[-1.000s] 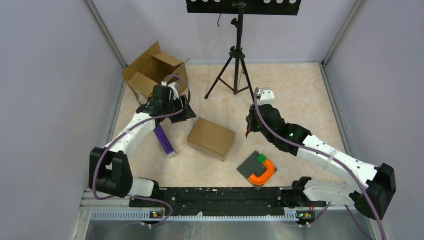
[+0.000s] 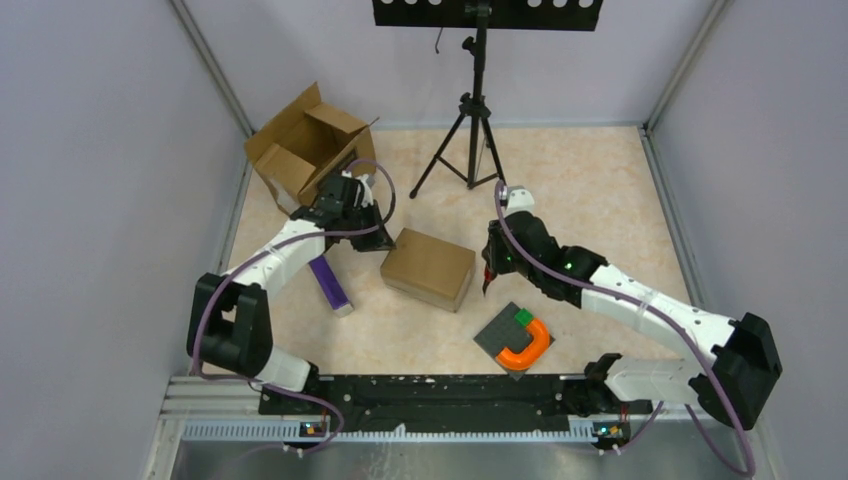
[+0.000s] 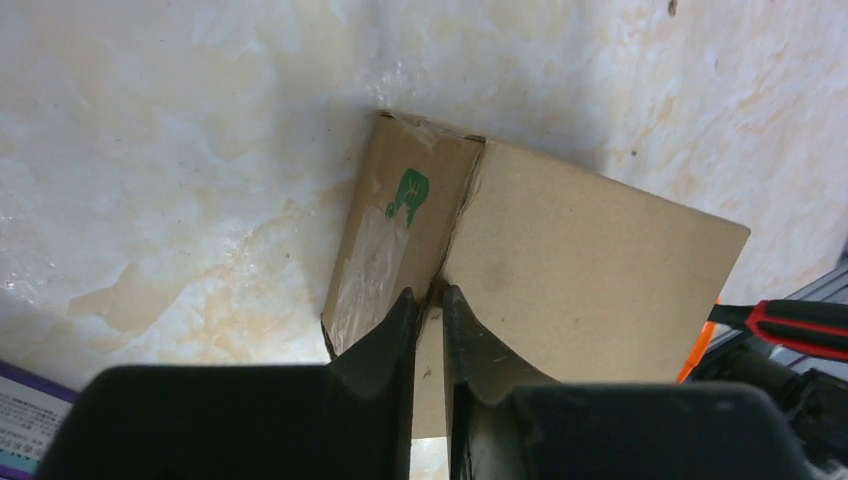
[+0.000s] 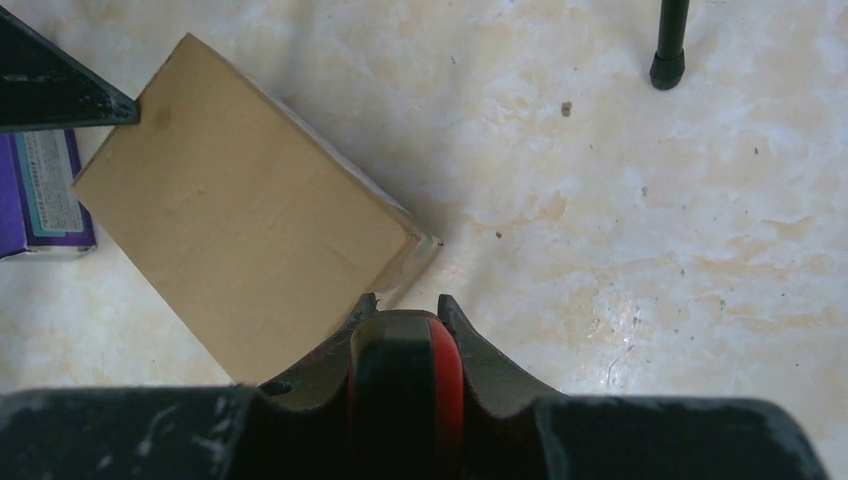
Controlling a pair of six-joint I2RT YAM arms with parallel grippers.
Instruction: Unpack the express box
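The closed cardboard box (image 2: 430, 262) lies on the floor between my two arms. Its narrow side (image 3: 385, 225) carries clear tape and a green mark. My left gripper is shut at the crease between that side and the top, with the box's edge between its fingertips. Gripped in my right gripper is a red and black cutter (image 4: 405, 370), probably a knife. Its tip (image 2: 487, 284) points down, just off the box's right end and apart from it in the top view. The blade itself is hard to make out.
An open, larger carton (image 2: 300, 150) stands at back left, with a purple box (image 2: 330, 285) nearer me. In front right lies an orange and green piece (image 2: 530, 342) on a grey pad (image 2: 493, 330). A black tripod (image 2: 474, 130) stands behind.
My left gripper came to the box's left corner and closed there. The box has shifted slightly right and away from me. My right gripper, with the cutter, has moved left towards the box.
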